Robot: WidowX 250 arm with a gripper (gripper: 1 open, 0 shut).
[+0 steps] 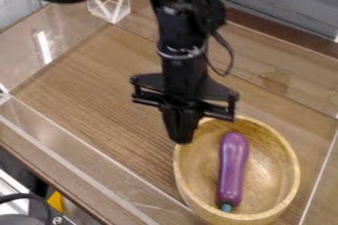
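My black gripper (183,120) hangs in the middle of the view, just over the upper left rim of a tan bowl (271,194). Its fingers look close together, with nothing visible between them. A long purple object (232,165) with a teal tip lies inside the bowl, to the right of and below the fingertips.
The wooden surface (93,120) is clear to the left of the bowl. A clear plastic piece (109,4) stands at the back left. A dark cable and something yellow lie at the lower left edge.
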